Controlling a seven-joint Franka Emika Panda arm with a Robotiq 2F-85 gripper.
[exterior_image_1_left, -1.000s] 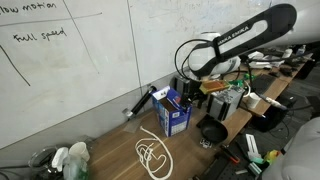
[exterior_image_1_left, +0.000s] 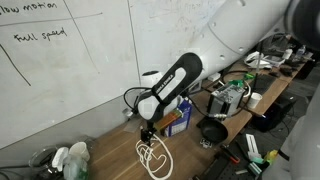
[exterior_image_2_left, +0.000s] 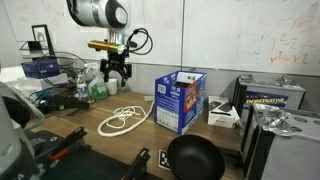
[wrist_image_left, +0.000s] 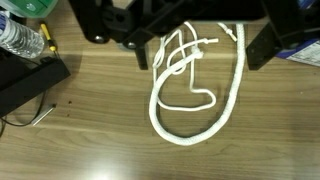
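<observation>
A white rope (wrist_image_left: 187, 137) lies in loose loops on the wooden table, below my gripper in the wrist view. Both dark fingers stand wide apart at the top of that view, with only table and rope seen far beneath the gap. From the second exterior view, the gripper (exterior_image_2_left: 117, 77) hangs in the air above and behind the rope (exterior_image_2_left: 125, 119), not touching it. The first exterior view has the gripper (exterior_image_1_left: 147, 132) in front of the rope's (exterior_image_1_left: 150, 155) upper part.
A blue box (exterior_image_2_left: 180, 100) stands right of the rope, a black pan (exterior_image_2_left: 195, 157) in front of it. Bottles (exterior_image_2_left: 98, 88) and clutter fill the left side. A silver case (exterior_image_2_left: 275, 155) is at the right. Bare table surrounds the rope's near side.
My arm has swung left in the first exterior view, from in front of the blue box to above the rope. The rope and box look unmoved.
</observation>
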